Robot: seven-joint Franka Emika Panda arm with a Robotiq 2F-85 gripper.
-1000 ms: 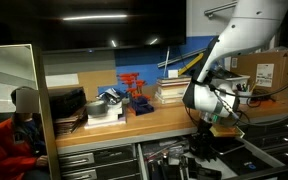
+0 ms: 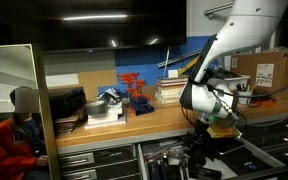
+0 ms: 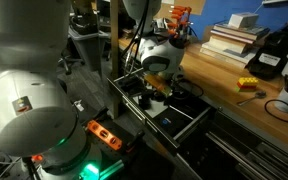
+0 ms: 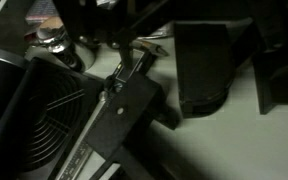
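My gripper is open over an open drawer, and bare pale drawer floor (image 4: pixel 209 140) shows between its dark fingers. In the second exterior view the white arm (image 3: pixel 161 58) reaches down into the drawer (image 3: pixel 189 130). Its fingertips are too dark and small there to make out. Below the camera in the wrist view lie a dark clamp-like tool with a metal bar (image 4: pixel 124 115), a black part with curved grooves (image 4: pixel 52 115) and a small shiny metal piece (image 4: pixel 52 38). None of these sits between the fingers.
Behind the drawer runs a wooden worktop (image 2: pixel 144 125) bearing stacked books (image 3: pixel 234 38) and a yellow-and-red item (image 3: pixel 247 84). Drawer walls surround the hand. A person in red (image 2: pixel 16 145) sits far left, away from the arm.
The arm has shifted only slightly over the open drawer. Nothing else has visibly moved.
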